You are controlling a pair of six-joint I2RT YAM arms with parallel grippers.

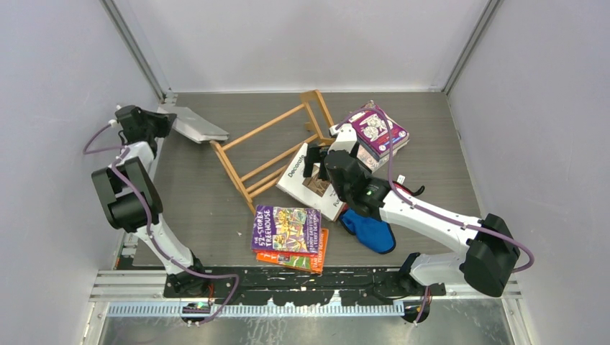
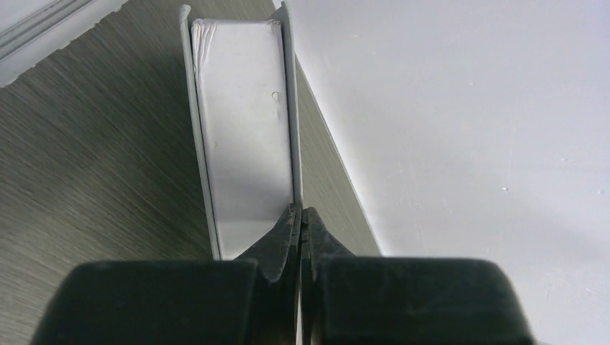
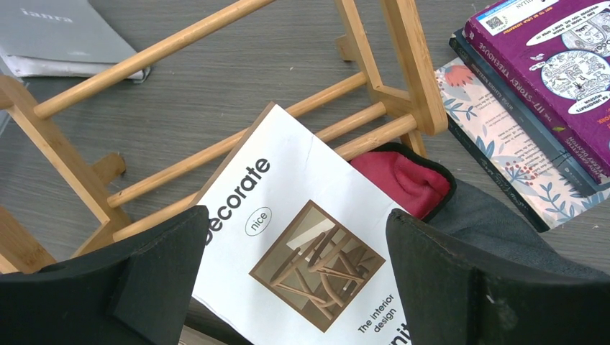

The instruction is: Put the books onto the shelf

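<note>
My left gripper is shut on the edge of a grey book point(image 1: 197, 125), which is raised and tilted at the top left, near the left wall. My right gripper is open above the white Decorate book point(image 3: 295, 172), which lies against the wooden rack point(image 1: 266, 169). A purple Treehouse book point(image 1: 286, 230) lies on an orange one point(image 1: 291, 262) at the front. At the right, a stack topped by a purple book point(image 3: 547, 72) holds several books.
A blue pouch point(image 1: 370, 231) lies at the front right under the right arm. Bare floor point(image 1: 180, 215) is free at the front left, and walls enclose the sides and back.
</note>
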